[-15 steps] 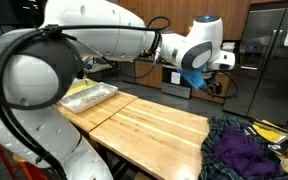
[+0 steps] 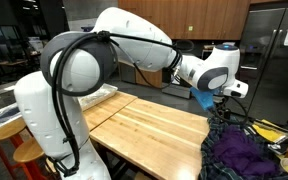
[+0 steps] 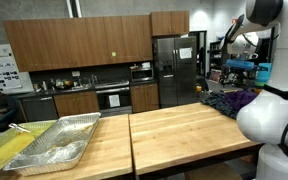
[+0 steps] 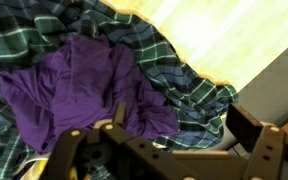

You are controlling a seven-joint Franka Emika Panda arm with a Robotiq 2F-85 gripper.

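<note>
A purple cloth (image 4: 84,85) lies bunched on top of a dark green plaid cloth (image 4: 169,70) in the wrist view. From the first exterior view, the purple cloth (image 2: 239,152) and plaid cloth (image 2: 214,146) sit at the right end of the wooden table. My gripper (image 2: 234,114) is over the far part of this pile, pointing down. Its fingers stand wide apart in the wrist view, the left one (image 4: 76,142) in front of the purple cloth and the right one (image 4: 246,126) past the plaid cloth's edge. Nothing is held.
Bare wooden table (image 2: 149,130) stretches left of the cloths. Yellow and green items (image 2: 271,134) stand beyond the pile at the right. Foil-like trays (image 3: 56,148) lie at the table's other end. A fridge (image 3: 177,72) and cabinets line the back wall.
Over the last second my arm has swung right and come down, bringing the gripper from above the table's far edge to over the cloths. The cloths look unmoved.
</note>
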